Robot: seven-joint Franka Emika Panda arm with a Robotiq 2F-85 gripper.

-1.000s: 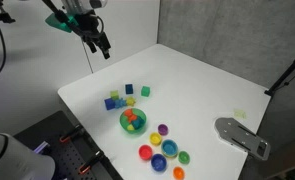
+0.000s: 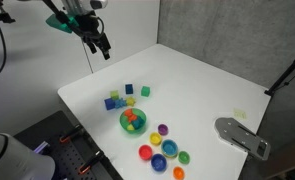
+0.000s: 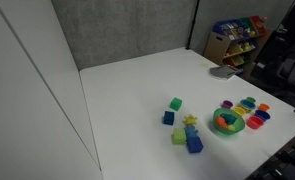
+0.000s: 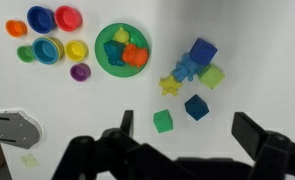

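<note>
High above the white table's left side, my gripper (image 2: 103,47) stands open, well clear of every object. Seen from the wrist, the gripper has its fingers wide apart and nothing between them. A green bowl (image 4: 127,73) holds several small toys, among them an orange one (image 4: 136,57) and a teal one (image 4: 113,50). Beside it lie a blue block (image 4: 202,51), a yellow-green block (image 4: 211,76), a blue figure (image 4: 185,68) and a yellow star-like piece (image 4: 171,86). A dark blue block (image 4: 196,107) and a green block (image 4: 163,121) lie apart from these.
Several coloured cups, including a red one (image 2: 145,153), a purple one (image 2: 163,129) and an orange one (image 2: 178,173), stand near the bowl. A grey metal plate (image 2: 242,138) lies on the right side. A shelf with coloured bins (image 3: 227,48) stands beyond. The table's middle is mostly bare.
</note>
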